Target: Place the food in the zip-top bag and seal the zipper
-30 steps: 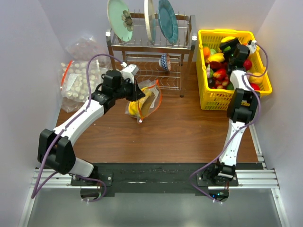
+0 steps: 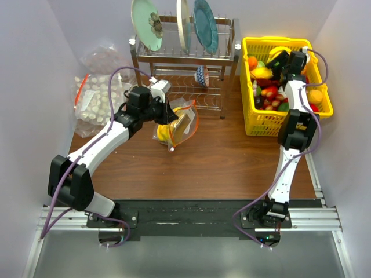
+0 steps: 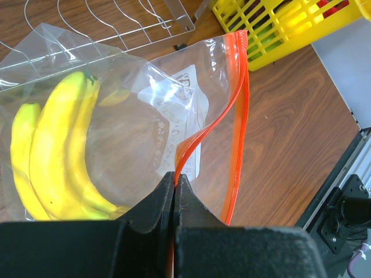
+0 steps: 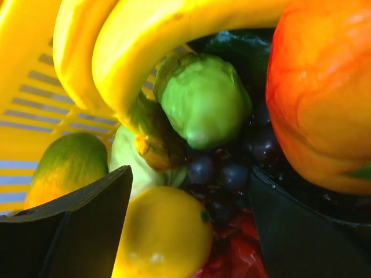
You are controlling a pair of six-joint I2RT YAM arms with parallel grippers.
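Note:
A zip-top bag [image 3: 151, 127] with an orange zipper holds bananas [image 3: 64, 145]; in the top view it lies in front of the rack. My left gripper is shut on the bag's orange-edged lip. In the top view, my right gripper [image 2: 290, 66] is inside the yellow basket [image 2: 261, 124]. The right wrist view shows its fingers apart over bananas [image 4: 127, 52], a green vegetable [image 4: 203, 98], a yellow round fruit [image 4: 159, 231], grapes [image 4: 203, 169] and an orange pepper-like item [image 4: 319, 92], with no clear hold on any of them.
A wire dish rack [image 2: 185, 98] with plates and a patterned bowl [image 2: 202, 76] stands at the back. Bags of white round items [image 2: 98, 98] lie at the left. The front middle of the wooden table is clear.
My right gripper has shifted slightly within the basket. The left arm and the bag look nearly unchanged.

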